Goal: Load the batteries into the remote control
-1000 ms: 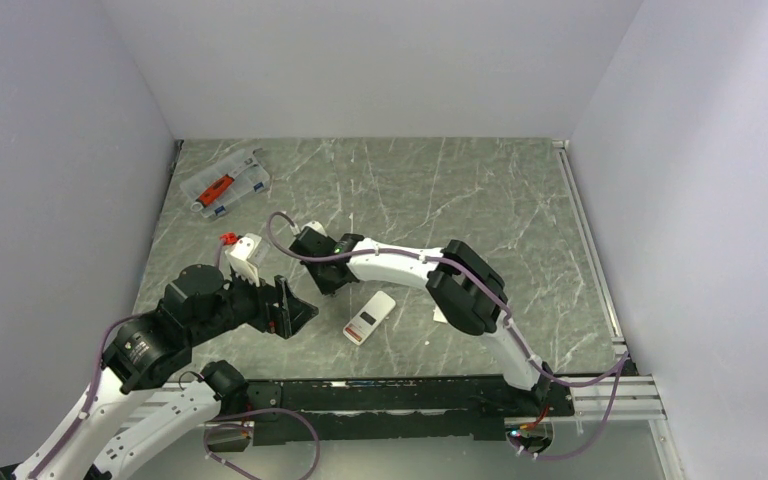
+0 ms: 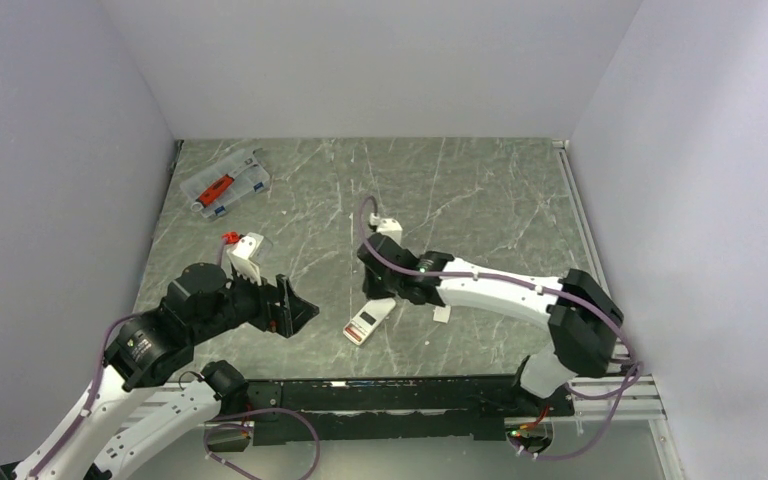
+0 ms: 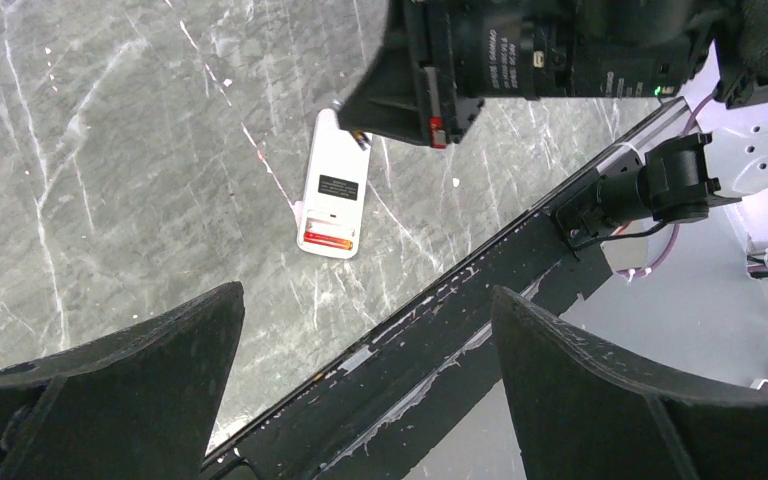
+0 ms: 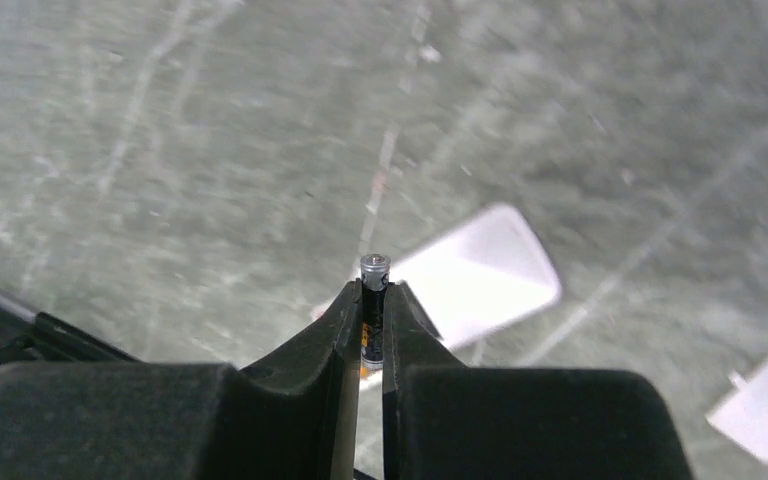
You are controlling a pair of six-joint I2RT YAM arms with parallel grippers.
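The white remote (image 2: 366,324) lies back-up on the marble table; in the left wrist view its battery bay (image 3: 328,238) shows an orange battery at the lower end. My right gripper is shut on an upright black battery (image 4: 375,290), held over the remote, whose upper white end (image 4: 485,260) shows behind it in the right wrist view. My left gripper stands open at the left of the top view, its fingers empty above the table.
A white cover (image 2: 441,313) lies right of the remote. A clear organizer box (image 2: 243,180) with an orange tool sits back left, red pieces (image 2: 230,238) below it. The back and right of the table are otherwise clear.
My right gripper and arm have moved rightward in the top view, to over the remote's upper end. The left arm and remote have not visibly moved.
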